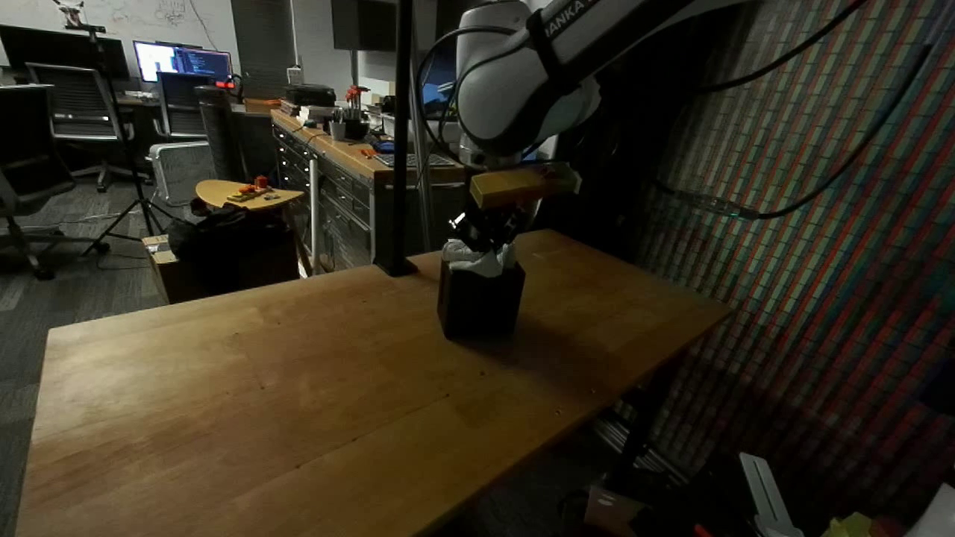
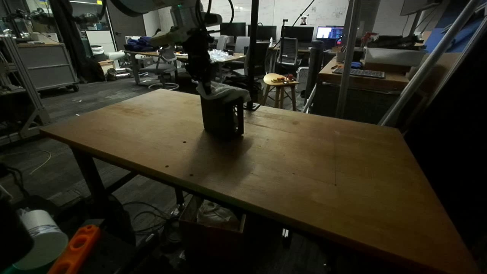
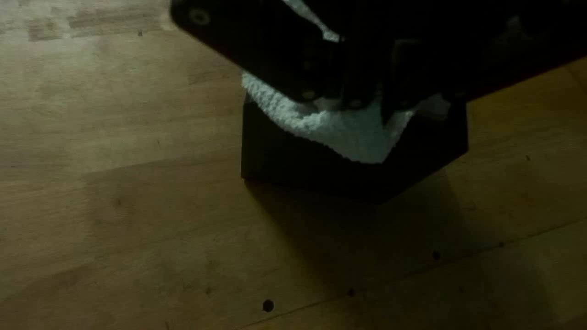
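A black open-topped box (image 1: 481, 304) stands upright on the wooden table (image 1: 268, 385). White, nubbly cloth (image 1: 483, 262) fills its mouth and drapes over the rim; in exterior view 2 the cloth (image 2: 226, 93) hangs over the right side. My gripper (image 1: 488, 242) points down at the box's top, shut on the cloth. Seen from the wrist, the dark gripper covers much of the box's opening, with cloth (image 3: 357, 134) showing below the fingers. Shadow hides the exact place of the grip and how much cloth is inside.
The tabletop around the box is bare. A black upright post (image 1: 403, 134) is fixed at the table's back edge, close to the box. In exterior view 2, a cardboard box (image 2: 212, 228) sits on the floor under the table's front edge.
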